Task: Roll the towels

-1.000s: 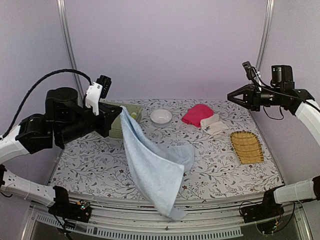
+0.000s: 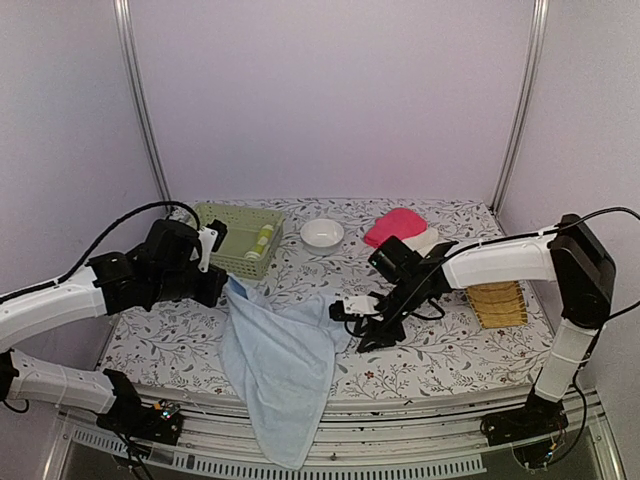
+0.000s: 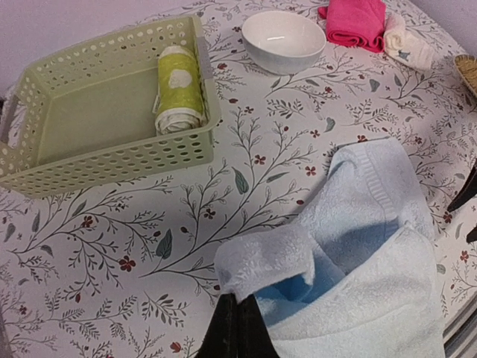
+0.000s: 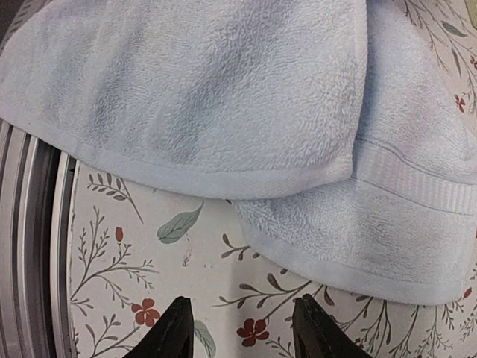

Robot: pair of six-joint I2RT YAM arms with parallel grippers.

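Note:
A light blue towel [image 2: 280, 370] lies crumpled on the floral table, its lower part draping over the front edge. My left gripper [image 2: 222, 285] is shut on its raised left corner, seen bunched at the fingertips in the left wrist view. My right gripper is open and low over the table beside the towel's right end, where a banded flap [image 4: 402, 224] lies under a folded-over edge. Nothing is between its fingers.
A green basket [image 2: 240, 250] with a rolled yellow towel [image 3: 179, 89] stands back left. A white bowl [image 2: 322, 232], pink cloth [image 2: 394, 225] and white cloth [image 3: 406, 41] lie at the back, a wicker tray [image 2: 497, 305] at right.
My left gripper has lowered with the towel, which has spread further over the front edge. My right arm has swung down and leftward to the towel's right end.

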